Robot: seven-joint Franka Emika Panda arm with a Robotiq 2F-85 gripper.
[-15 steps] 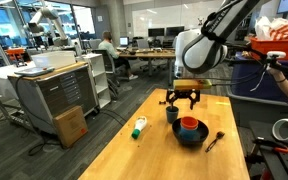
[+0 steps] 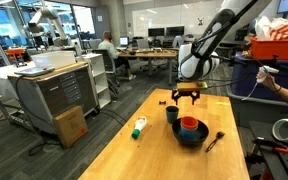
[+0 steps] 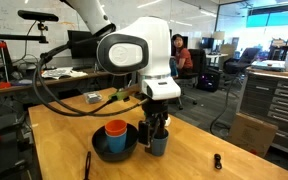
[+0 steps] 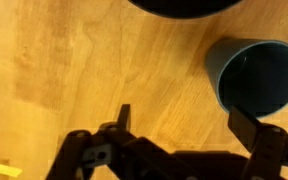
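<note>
Two fingers of my open gripper reach up from the bottom of the wrist view, with only bare tabletop between them. A dark grey cup [image 4: 256, 78] stands upright near the right finger, its mouth empty as far as shows. In exterior view 1 the cup [image 2: 172, 114] is left of a black bowl [image 2: 191, 137], which holds a red-orange cup [image 2: 189, 123] and something blue. My gripper [image 2: 186, 98] hovers behind the bowl. The second exterior view has the arm in front, with the grey cup [image 3: 159, 143] partly behind the gripper.
A dark utensil [image 2: 215, 141] lies right of the bowl. A white-and-green bottle [image 2: 139, 127] is on the left part of the table, and a small dark item [image 3: 217, 161] lies on the tabletop. The table's near left part is clear.
Over the last second my arm has drawn back and to the right in exterior view 1, away from above the grey cup. Cup and bowl look unmoved.
</note>
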